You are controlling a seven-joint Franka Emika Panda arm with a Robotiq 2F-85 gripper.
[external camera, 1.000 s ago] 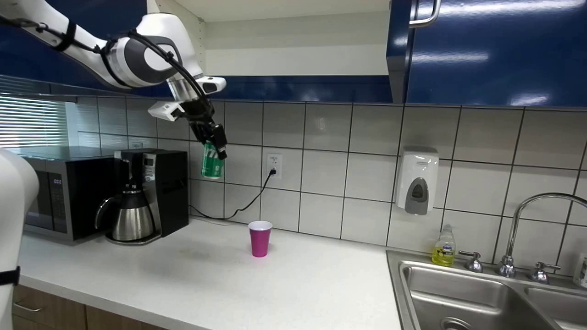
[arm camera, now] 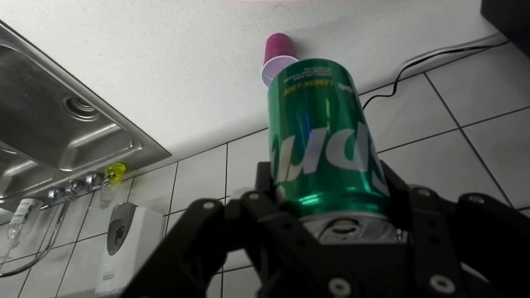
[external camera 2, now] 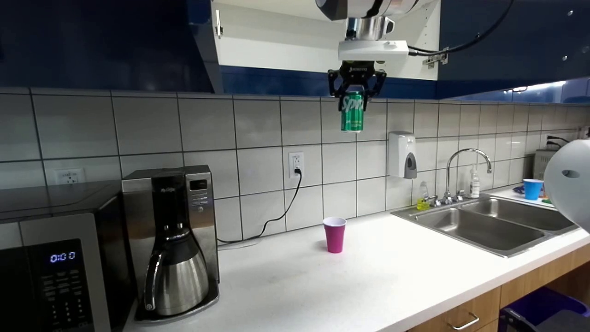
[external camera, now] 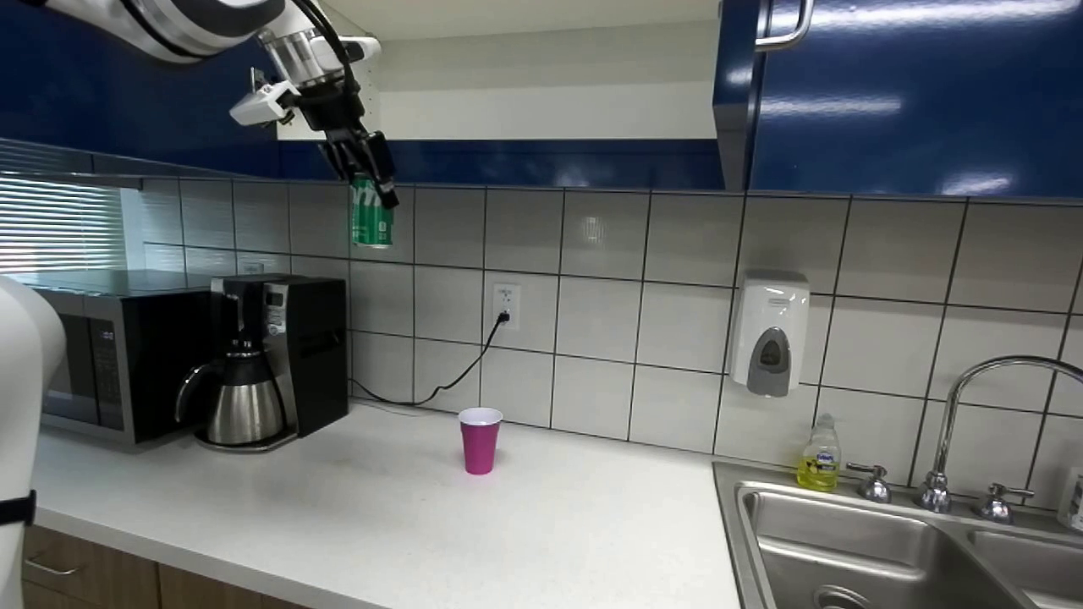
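Observation:
A green Sprite can [external camera 2: 352, 113] hangs upright in the air, with my gripper [external camera 2: 352, 105] shut on its upper part. In the wrist view the can [arm camera: 325, 134] fills the space between the black fingers, its lid end toward the camera. Exterior view 1 shows the can [external camera: 371, 218] high above the counter, near the level of the open cabinet's bottom edge. On the counter below, apart from the can, a magenta cup [external camera: 479, 442] stands upright with its white mouth facing up.
An open, empty-looking cabinet shelf [external camera: 548, 96] is above, bordered by its blue bottom edge [external camera: 568, 166]. A coffee maker [external camera: 316, 350] and microwave [external camera: 152, 345] occupy the left, a sink [external camera: 746, 528] the right. Counter [external camera: 568, 518] around the cup is clear.
My gripper has risen and shifted slightly left in exterior view 1, carrying the can up with it. The cup stands where it was.

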